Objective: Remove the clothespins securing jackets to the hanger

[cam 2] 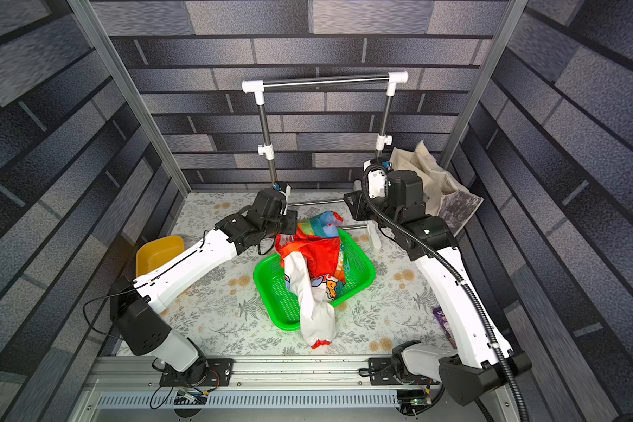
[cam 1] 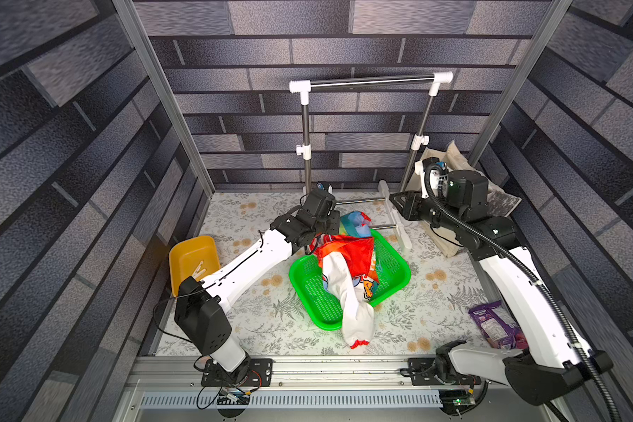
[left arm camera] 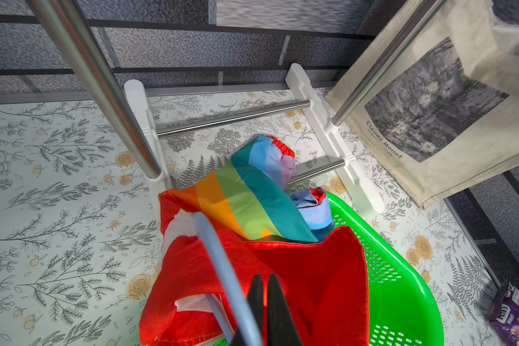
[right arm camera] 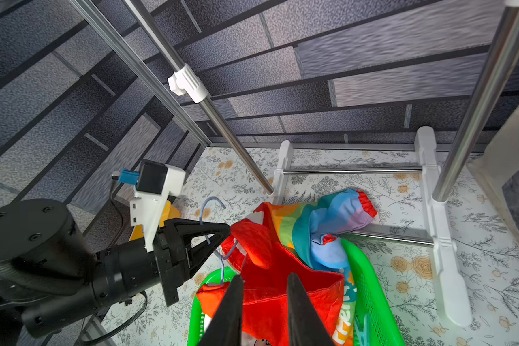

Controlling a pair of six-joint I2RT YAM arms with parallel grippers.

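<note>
The red, white and rainbow jacket (cam 1: pixel 348 253) lies in and over the green basket (cam 1: pixel 316 295), a white sleeve hanging over its front rim. A light blue-grey hanger (left arm camera: pixel 222 259) stands up from the jacket in the left wrist view. Just above the jacket, my left gripper is shut at the hanger; whether the hanger is between its fingers is unclear. My right gripper is held higher at the right, part open, with nothing seen between its fingers. White clothespins (cam 1: pixel 197 270) lie in the yellow bin (cam 1: pixel 186 253); none shows clearly on the jacket.
A metal rail stand (cam 1: pixel 370 78) stands behind the basket. A canvas bag (left arm camera: pixel 403 138) is at the back right, a purple packet (cam 1: pixel 492 323) at the front right. The table left of the basket is mostly clear.
</note>
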